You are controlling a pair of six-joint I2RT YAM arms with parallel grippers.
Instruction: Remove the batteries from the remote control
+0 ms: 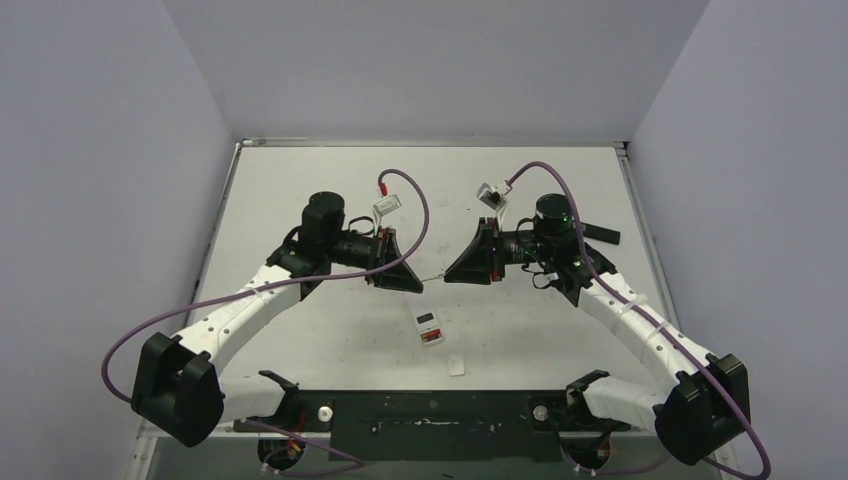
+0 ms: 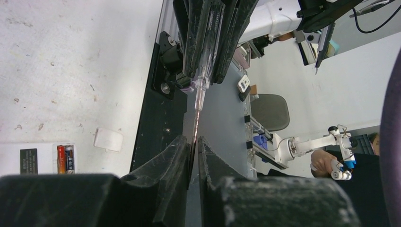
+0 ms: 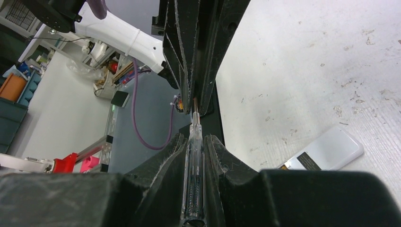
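The white remote control (image 1: 425, 318) lies on the table with its battery compartment uncovered. Side by side in it sit an orange battery (image 2: 61, 159) and a dark one (image 2: 70, 159). My right gripper is shut on the clear handle of a thin screwdriver (image 3: 194, 156). Its metal shaft (image 2: 195, 127) points towards my left gripper and runs between the left fingertips. Those fingers are part open, with a narrow gap, and the shaft lies close to one finger (image 2: 165, 165). Both grippers are above the table, just beyond the remote.
The loose white battery cover (image 1: 457, 365) lies near the table's front edge, right of the remote. A dark block (image 1: 601, 233) rests at the right, behind the right arm. Purple cables loop over both arms. Much of the white table (image 1: 300, 350) is bare.
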